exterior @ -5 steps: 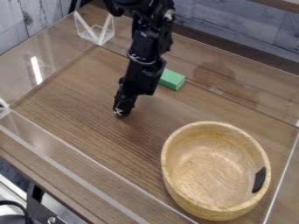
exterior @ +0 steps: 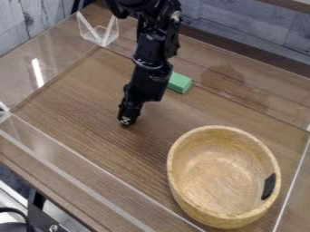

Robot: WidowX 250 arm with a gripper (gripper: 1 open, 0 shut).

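The black arm reaches down from the top centre to the wooden table [exterior: 72, 136], its gripper [exterior: 127, 118] low over the middle of the surface. The fingertips are small and dark in this view; the gripper looks shut, with nothing clearly visible between them. A green block [exterior: 179, 82] lies behind and to the right of the gripper, partly beside the arm and apart from the fingers.
A large light wooden bowl [exterior: 224, 172] stands at the front right. A clear object sits at the back left, another at the left edge. The table's left and central front areas are free.
The gripper has shifted very slightly downward in the view over the last second. The block and the bowl have not moved.
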